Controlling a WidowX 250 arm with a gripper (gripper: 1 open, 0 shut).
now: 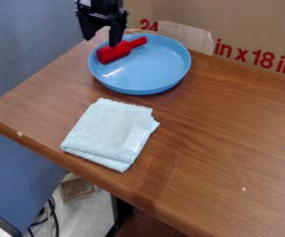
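Note:
My black gripper (101,33) hangs at the top of the view, over the left edge of a blue plate (155,70), just above a red cylinder (123,50) that lies on the plate. Whether the gripper's fingers are open or shut is too small to tell. A folded pale blue cloth (109,133) lies on the wooden table in front of the plate.
The table (231,148) is clear to the right, apart from a small blue patch at its far edge. A cardboard panel (256,32) stands behind it. The table's left edge drops to a blue surface and cables below.

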